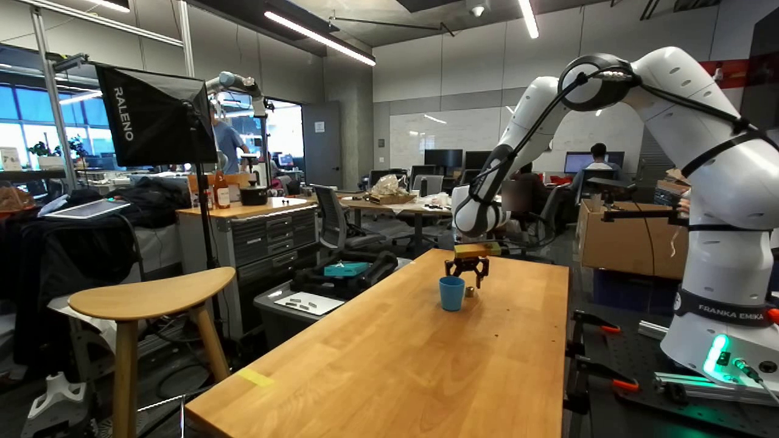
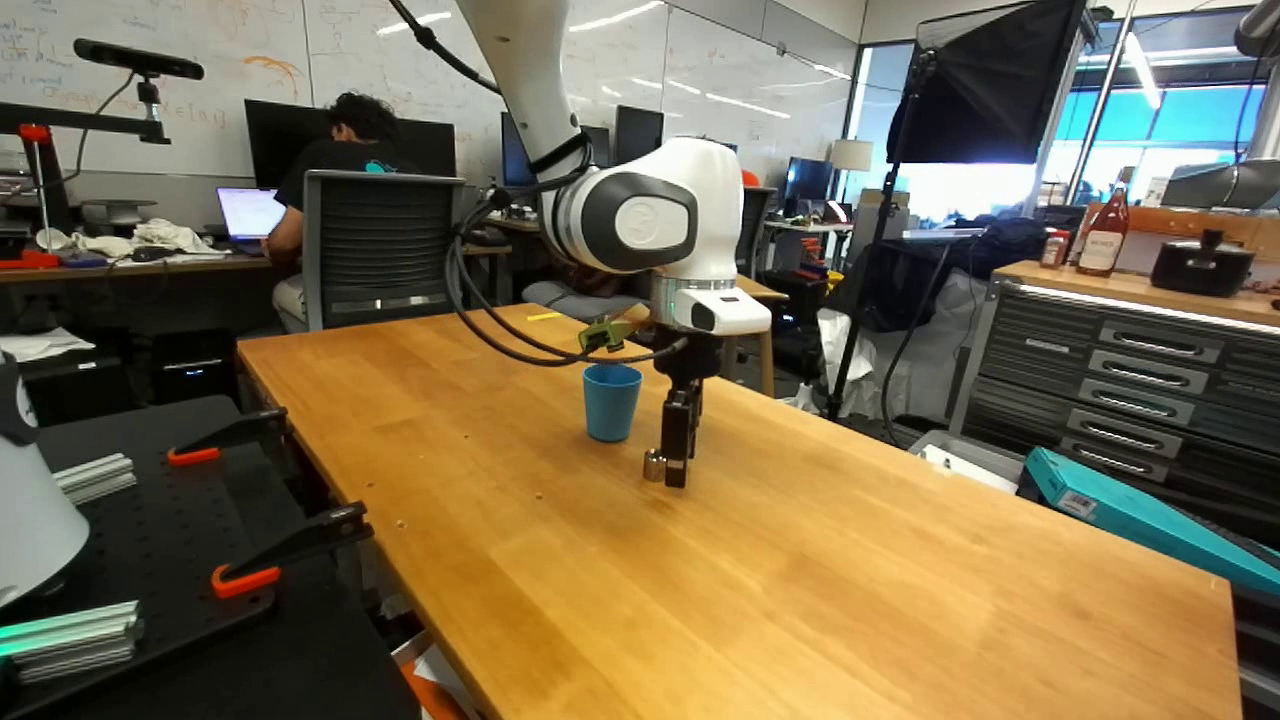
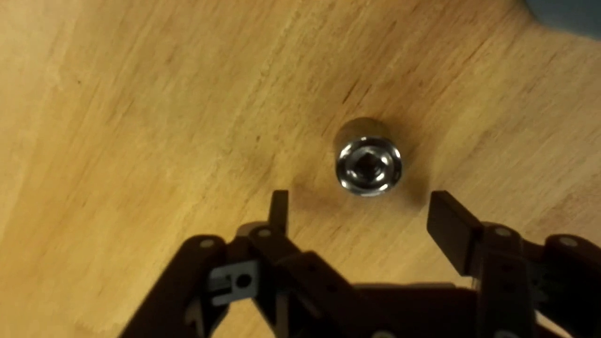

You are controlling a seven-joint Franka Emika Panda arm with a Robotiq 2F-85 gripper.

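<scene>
A small shiny metal socket stands on the wooden table, its round opening facing up in the wrist view. My gripper is open over the table, with a finger on either side of the socket's position and a visible gap from it to each. In exterior view 1 the socket appears low between the spread fingers. Exterior view 2 shows the socket beside the lower end of the gripper. A blue cup stands upright close by; only its edge enters the wrist view's top right corner.
The wooden table is otherwise bare, apart from a yellow tape strip near one end. Orange-tipped clamps line the edge by the robot base. A wooden stool stands off the table's other side.
</scene>
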